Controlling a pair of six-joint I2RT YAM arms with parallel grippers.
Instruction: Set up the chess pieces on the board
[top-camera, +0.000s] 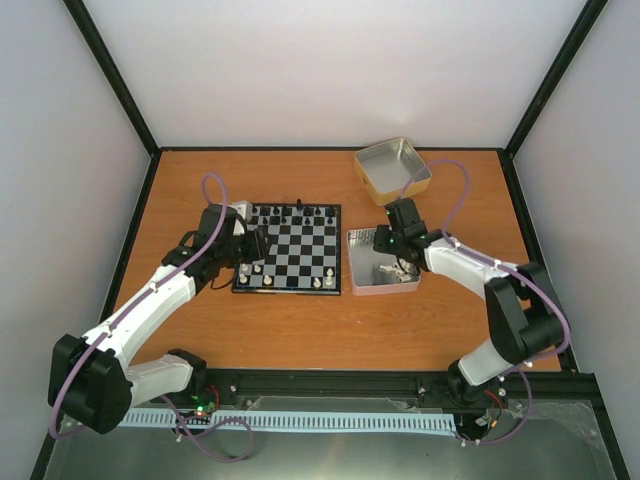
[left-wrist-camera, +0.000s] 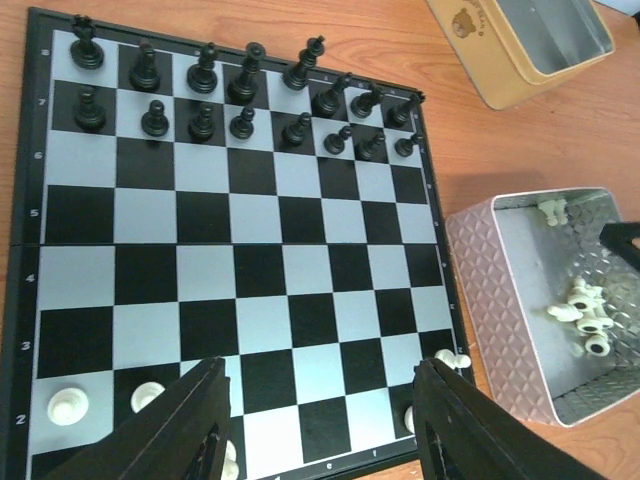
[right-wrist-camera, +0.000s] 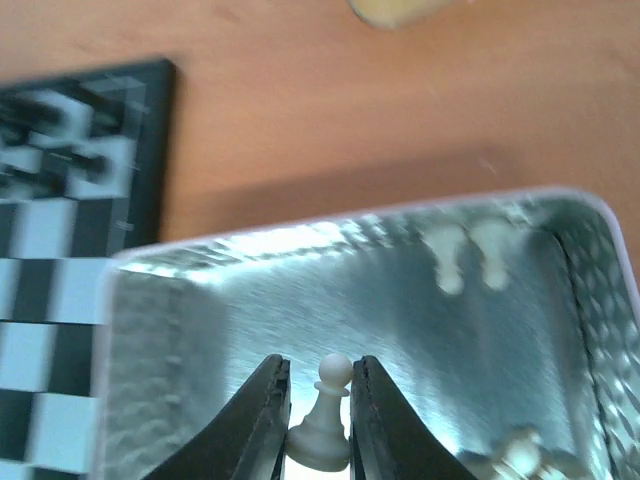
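Observation:
The chessboard (top-camera: 300, 250) carries two rows of black pieces (left-wrist-camera: 243, 85) along its far side and several white pieces (left-wrist-camera: 68, 405) on the near side. My right gripper is shut on a white pawn (right-wrist-camera: 325, 430), over the pink tin (top-camera: 383, 287). More white pieces (left-wrist-camera: 585, 310) lie inside that tin. My left gripper stands open above the near part of the board, nothing seen between its fingers.
A gold tin (top-camera: 392, 168), empty as far as visible, sits at the back right beyond the pink tin. Bare wood (top-camera: 300, 330) lies in front of the board.

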